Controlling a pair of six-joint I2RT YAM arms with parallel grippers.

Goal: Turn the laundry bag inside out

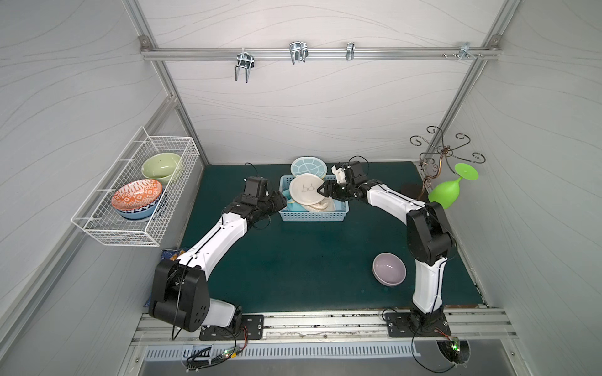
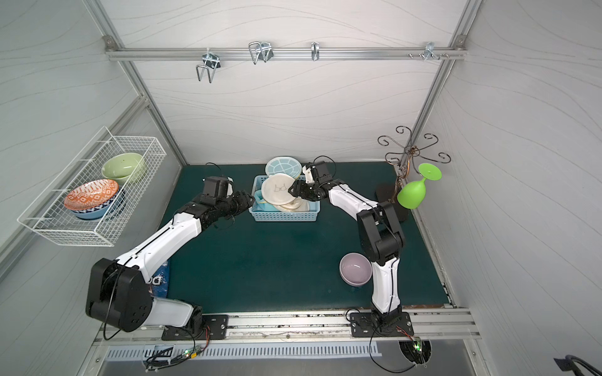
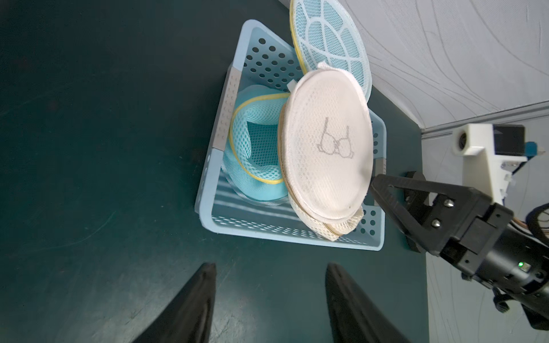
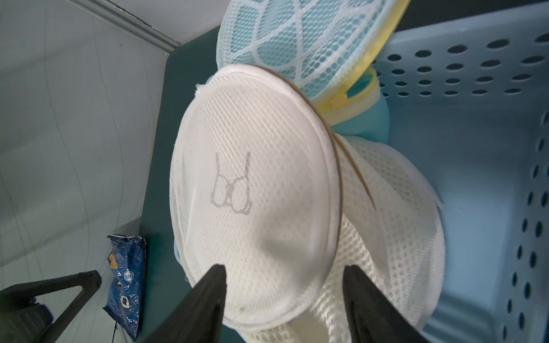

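Note:
A white mesh laundry bag (image 3: 326,188) with a round lid and a small bra print leans in a light blue basket (image 3: 217,143). Beside it, inside the same basket, sits a blue mesh bag (image 3: 254,123) with a yellow rim, its round lid (image 3: 331,37) tipped back against the basket's far edge. My right gripper hangs over the white bag with its fingers apart, one on either side of the lid's edge; whether they touch the fabric cannot be told. Left of the basket, my left gripper is held open over bare table, empty.
A lilac bowl (image 1: 389,269) rests at the front right. A blue chip bag (image 2: 160,279) lies front left, partly behind the left arm. The wire basket (image 1: 156,216) with bowls hangs on the left wall. Mid-table is free.

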